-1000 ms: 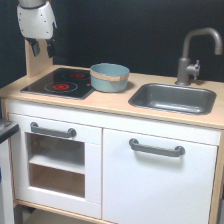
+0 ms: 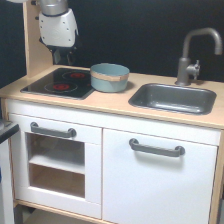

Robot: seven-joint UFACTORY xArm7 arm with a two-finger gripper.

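My gripper (image 2: 60,52) hangs from the white arm (image 2: 58,28) at the upper left, above the back of the stove. Its dark fingers blend into the black wall, so how far apart they stand is unclear. A blue-grey pot (image 2: 109,78) with a tan band rests on the counter, over the right edge of the black cooktop (image 2: 58,84). The gripper is to the pot's left and higher, apart from it.
A metal sink (image 2: 173,98) with a grey faucet (image 2: 190,55) fills the counter's right side. Underneath are a white cabinet door (image 2: 158,185) and an oven door (image 2: 50,145) with a window. A dark-edged panel (image 2: 7,130) stands at the left edge.
The arm and gripper have moved right, from the counter's back left corner to above the stove's rear. The pot has not moved.
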